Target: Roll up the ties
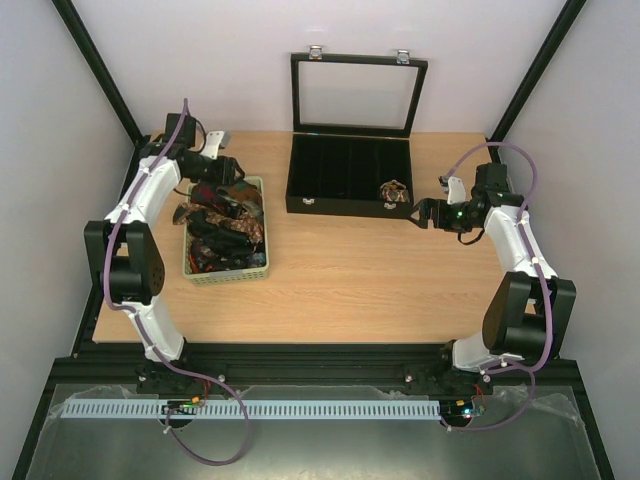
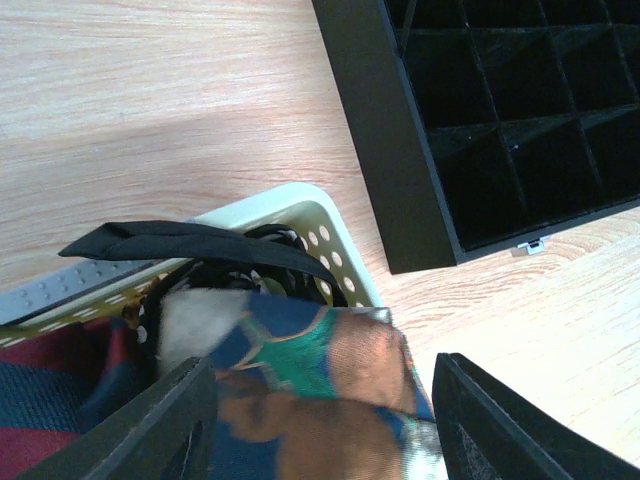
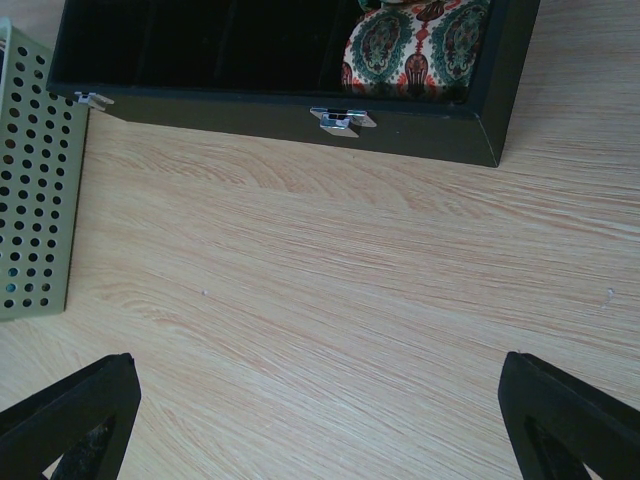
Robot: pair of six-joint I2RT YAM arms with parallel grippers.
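Observation:
Ties lie heaped in the pale green basket (image 1: 258,270) on the left. Over its back part hangs my left gripper (image 1: 236,172), its fingers apart. In the left wrist view a patterned tie (image 2: 300,350) in navy, brown and green lies below and between those fingers, blurred; no grip on it shows. A black tie (image 2: 210,240) drapes over the basket's rim, and a red and navy one (image 2: 50,400) is at lower left. One rolled patterned tie (image 3: 415,45) sits in the front right of the black box (image 1: 340,207). My right gripper is open and empty, right of the box.
The box's framed glass lid (image 1: 360,95) stands up at the back. Metal clasps (image 3: 340,120) are on its front wall. In front of the box the wooden table (image 1: 350,280) is bare. A narrow gap separates basket and box.

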